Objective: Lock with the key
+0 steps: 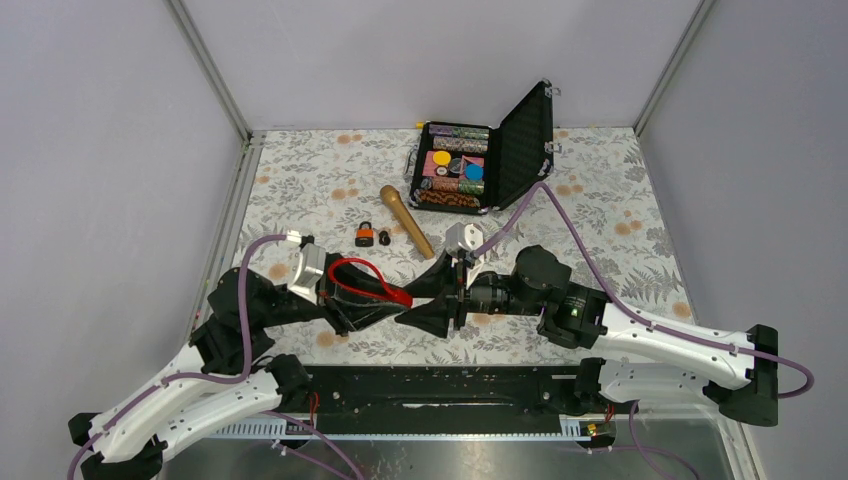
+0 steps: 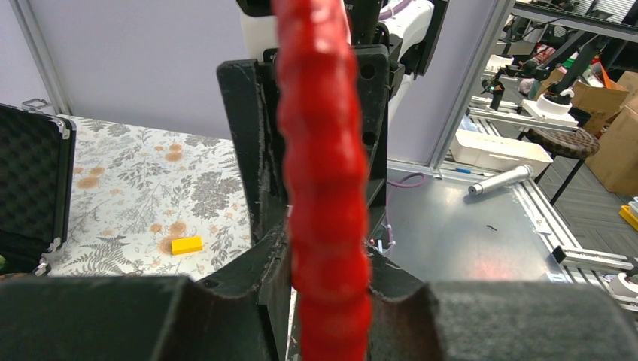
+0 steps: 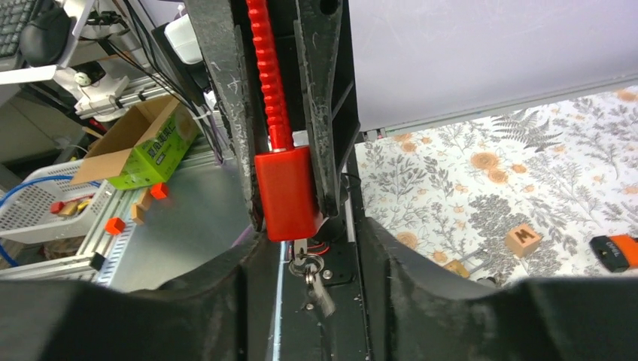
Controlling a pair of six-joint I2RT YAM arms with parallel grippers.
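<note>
A red cable lock [image 1: 400, 297] is held up between the arms, its loop curving back over the left arm. My left gripper is shut on the lock's red body, one dark finger on each side. Below that body, in the right wrist view, a key stands in its underside, with a key ring [image 3: 306, 265] and another key [image 3: 322, 295] dangling. My right gripper faces the body from close by, fingers part open, with the key and ring seen between its fingers. Contact with the key cannot be made out. In the left wrist view the red cable [image 2: 323, 188] hides much of the right gripper.
An open black case [image 1: 525, 130] of chips stands at the back. A wooden rod [image 1: 407, 220], an orange padlock [image 1: 364, 236] and a small dark item [image 1: 384, 238] lie behind the arms. A wooden cube [image 3: 522, 239] and yellow block [image 2: 186, 245] also show. The table's right side is clear.
</note>
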